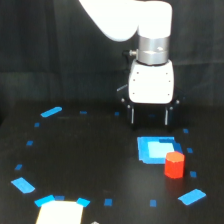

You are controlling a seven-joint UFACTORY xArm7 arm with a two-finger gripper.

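My gripper hangs near the back middle of the dark table, its fingers pointing down. They look spread wide, with nothing visible between them. In front of and below it lies a blue square with a lighter white-blue patch on it; whether this is a tray or a flat sheet I cannot tell. A red block stands at the square's front right corner, clear of the gripper. At the bottom left edge is a pale, whitish object, partly cut off by the frame.
Blue tape strips and small blue marks are scattered over the black tabletop. The left and centre of the table are largely free. A dark curtain hangs behind.
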